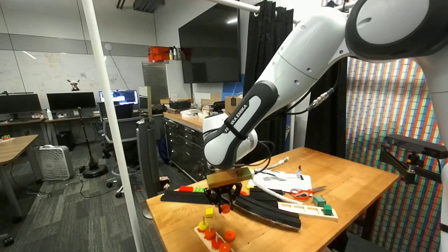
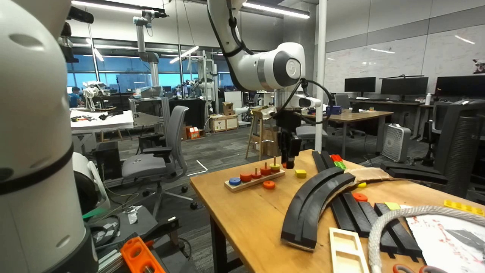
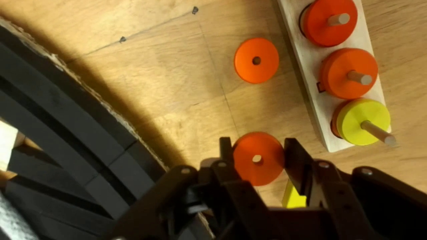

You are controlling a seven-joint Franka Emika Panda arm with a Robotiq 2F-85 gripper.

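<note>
An orange-red disc with a central hole is pinched between my gripper's two black fingers, its flat face toward the wrist camera. In exterior view 1 my gripper is shut on this disc, raised over the table behind the peg board. The wooden peg board carries red-orange discs and a yellow disc on its end peg. A loose orange disc lies flat on the table beside the board. At the board's other end sits a blue disc.
A yellow block sits on the table close to the gripper. Black curved track spans the table beside it. Farther off are a rope, a wooden tray and scissors.
</note>
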